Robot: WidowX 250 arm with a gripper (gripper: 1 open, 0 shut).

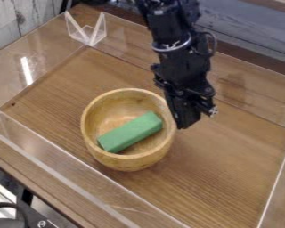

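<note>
A tan round bowl [159, 148] sits left of the table's middle, holding a green rectangular block [129, 133] lying diagonally. My dark gripper [188, 118] hangs just right of the bowl's rim, outside it and raised. Nothing shows in it; it looks shut, though its fingertips are small and dark.
The wooden table [223, 178] is clear to the right of the bowl and at the left. A clear plastic holder [88, 25] stands at the back left, and raised edges border the table.
</note>
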